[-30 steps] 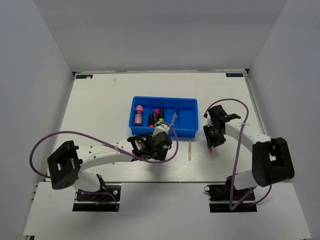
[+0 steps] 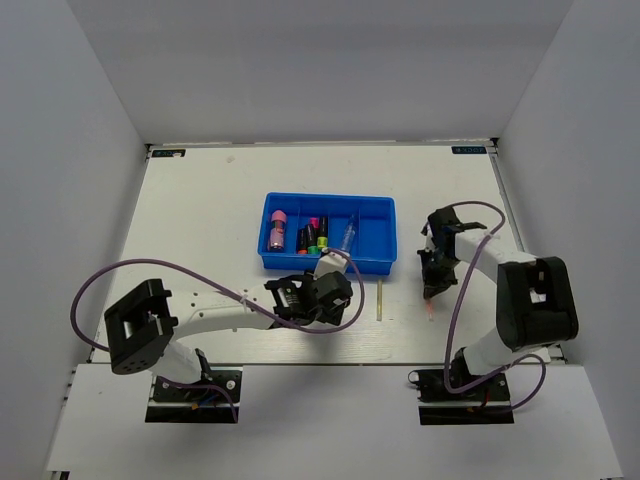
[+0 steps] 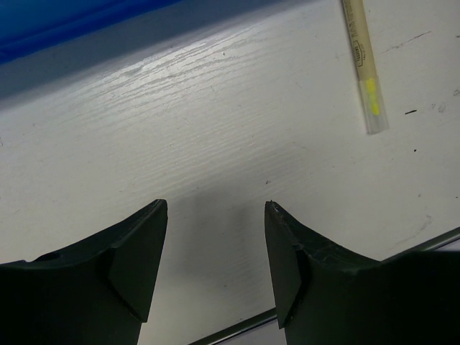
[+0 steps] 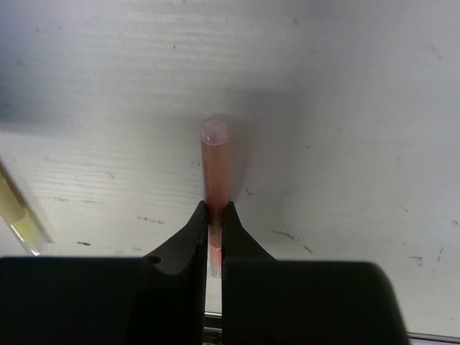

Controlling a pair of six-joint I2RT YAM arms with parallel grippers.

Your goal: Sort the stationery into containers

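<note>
In the right wrist view, a pink pen (image 4: 216, 169) runs between the touching fingertips of my right gripper, which is shut on it. From above, the pen's pinkish end (image 2: 430, 311) shows below that gripper; whether it is clear of the table I cannot tell. Nothing is between the wide-apart fingers of my left gripper, open above bare table. A yellow pen (image 2: 379, 300) lies on the table between the two arms. Behind it is the blue divided tray (image 2: 328, 200), with dark markers (image 2: 311, 238), a pink-capped bottle (image 2: 278, 230) and a clear bluish item (image 2: 348, 235) inside.
The tray's right compartment (image 2: 378, 230) looks empty. My left arm (image 2: 225, 318) reaches across the front of the table, close to the tray's front wall. Bare table (image 2: 195, 210) spreads left of the tray and behind it.
My right gripper has shifted slightly to the right, and the pink pen has moved along with it. The left arm has moved only a little. The yellow pen and tray stay put.
</note>
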